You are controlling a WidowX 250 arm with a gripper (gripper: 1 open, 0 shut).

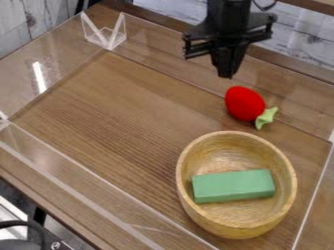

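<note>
My gripper (pixel 229 45) hangs at the top centre-right, dark and shut, with nothing visible between its fingers. Below and right of it, apart from it, a red strawberry-like toy (pixel 244 103) with a green leafy end lies on the wooden table. In the lower right a yellow wooden bowl (pixel 198 211) holds a green block (pixel 232 186).
A clear plastic V-shaped piece (pixel 104 29) stands at the back left. The middle and left of the table (pixel 104 117) are bare wood. Clear raised edges run along the table's sides, and a dark cable lies at the bottom left.
</note>
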